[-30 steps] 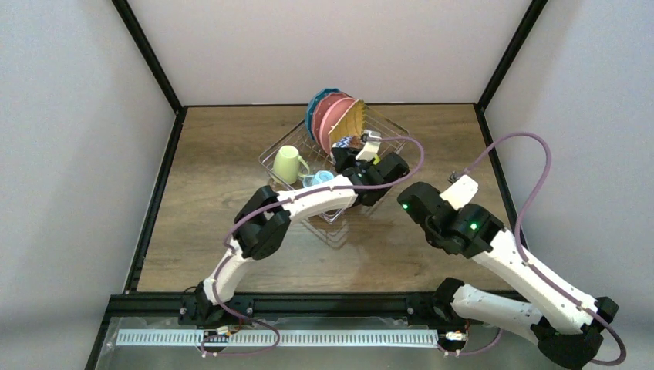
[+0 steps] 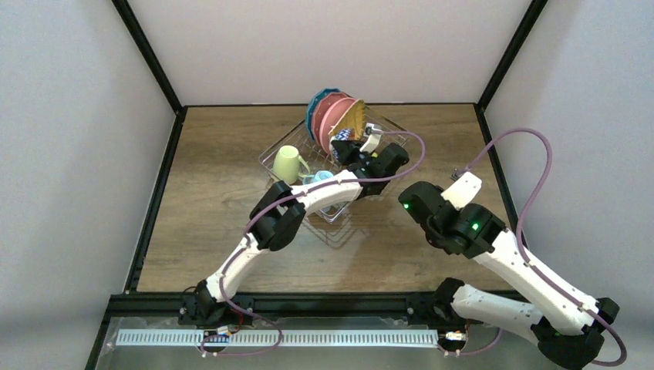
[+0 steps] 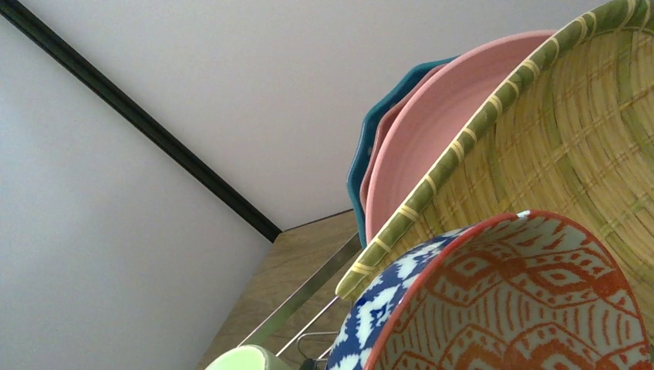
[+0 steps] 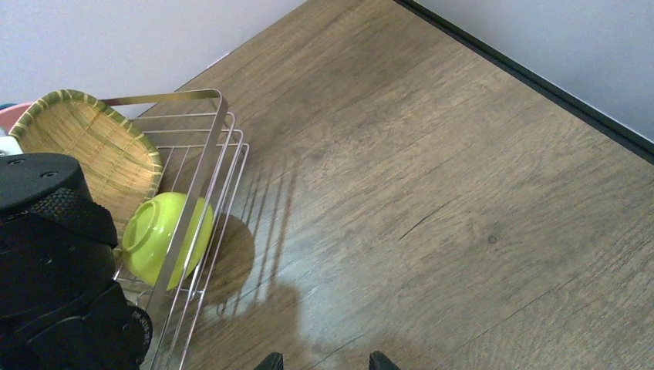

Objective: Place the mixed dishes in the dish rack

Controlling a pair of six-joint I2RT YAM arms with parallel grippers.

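Observation:
My left gripper (image 2: 339, 145) is over the dish rack (image 2: 271, 148), shut on a blue-and-white bowl (image 3: 378, 312) with a red-patterned inside; most of its fingers are hidden. Right behind the bowl leans a woven basket (image 3: 555, 146), then pink plates (image 3: 432, 131) and a blue plate (image 3: 370, 127), all standing on edge. At the rack's left is a pale green mug (image 2: 286, 164), and a light blue cup (image 2: 322, 176) is partly under the left arm. A lime green bowl (image 4: 158, 231) lies tilted at the rack's right side. Open and empty, my right gripper hangs over the wood.
The wooden table (image 2: 216, 200) is bare to either side of the rack and in front. A back wall (image 2: 324, 46) rises close behind the plates. The left arm crosses the rack's front part.
The left gripper, with the patterned bowl, has shifted slightly toward the back of the rack, its forearm following. The right arm has barely moved. The dishes in the rack look unmoved.

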